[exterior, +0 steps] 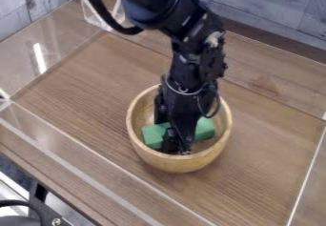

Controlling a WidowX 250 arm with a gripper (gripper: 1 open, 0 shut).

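A black robot arm reaches down from the top into a round wooden bowl [143, 154] standing on the wooden table. Inside the bowl lies a green block [155, 134], partly hidden behind my gripper [178, 137]. The gripper is low in the bowl over the block and appears shut on it, though the fingertips are hard to make out against the dark arm.
The wooden table [76, 96] is clear to the left and right of the bowl. A back wall [268, 34] runs along the top right, and a dark cable lies at the lower left corner beyond the table edge.
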